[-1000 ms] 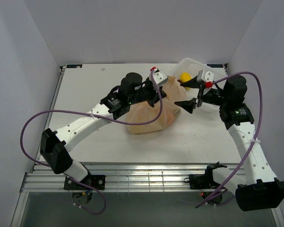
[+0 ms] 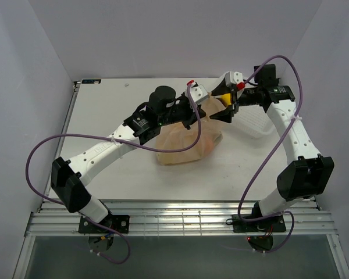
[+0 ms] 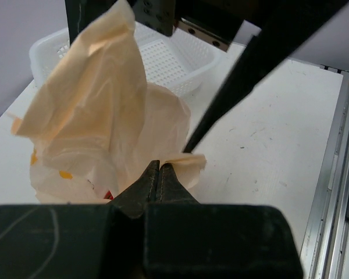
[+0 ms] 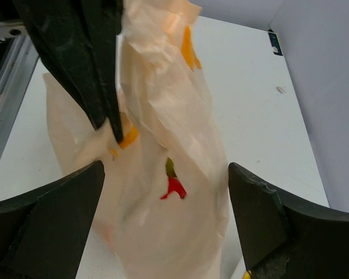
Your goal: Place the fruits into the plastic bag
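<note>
A crumpled peach translucent plastic bag (image 2: 180, 145) with printed orange and red patches stands mid-table, upper part raised. My left gripper is shut on the bag's edge, which folds over its fingertips. My right gripper (image 2: 221, 102) is open around the upper bag; in the right wrist view the bag (image 4: 168, 221) runs between its wide-apart fingers. A yellow fruit (image 2: 227, 99) shows behind the bag in the top view, in a white perforated basket (image 2: 256, 125).
The basket (image 3: 180, 64) sits at the back right. The table (image 2: 99, 116) is clear on the left and along the front, which ends at a metal rail (image 2: 163, 206).
The right arm has moved up and toward the back left, bringing its open gripper closer around the bag's top. The left arm is nearly still.
</note>
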